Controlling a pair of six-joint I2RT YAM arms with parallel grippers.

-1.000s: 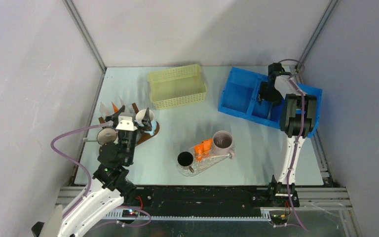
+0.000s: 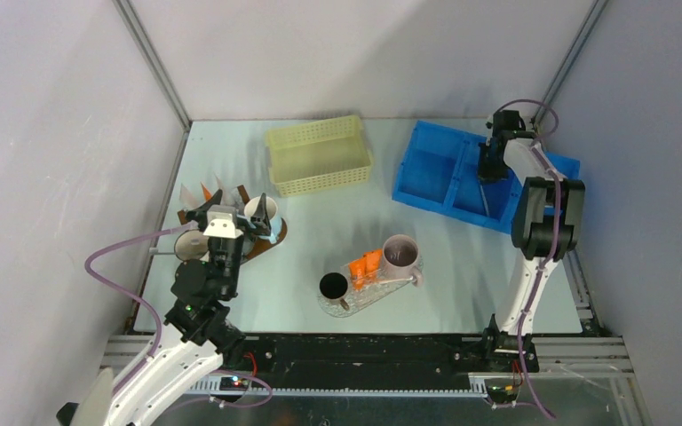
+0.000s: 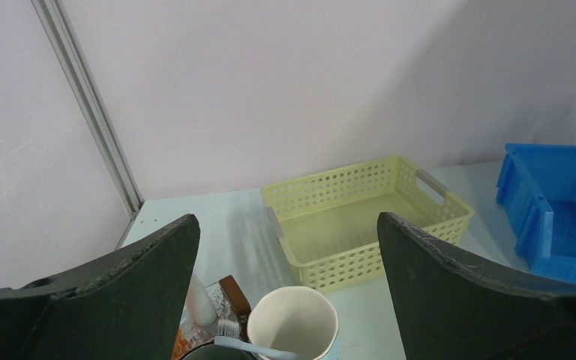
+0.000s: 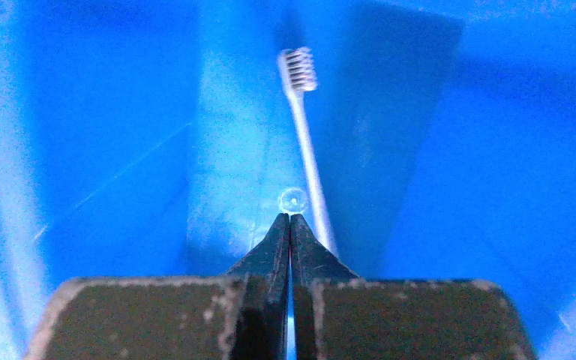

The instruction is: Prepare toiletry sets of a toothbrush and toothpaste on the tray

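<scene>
A white toothbrush (image 4: 307,142) lies in a compartment of the blue divided tray (image 2: 426,173). Over it is my right gripper, shut, with its tips together and nothing visible between them. My left gripper stands open above the left group of cups and holders, where a white cup (image 3: 292,322), a pale toothbrush handle (image 3: 259,349) and white tube-like items (image 3: 199,304) show. Near the table's front middle, a pink mug (image 2: 400,253), a dark-inside mug (image 2: 334,286) and orange packets (image 2: 364,266) stand on a clear holder.
A pale yellow basket (image 2: 320,182) stands at the back middle, left of the blue tray. The table between the basket and the front holder is clear. Walls close in the table at back and sides.
My right arm has shifted slightly right and its gripper has moved within the tray, uncovering more of the toothbrush. The left arm is nearly still.
</scene>
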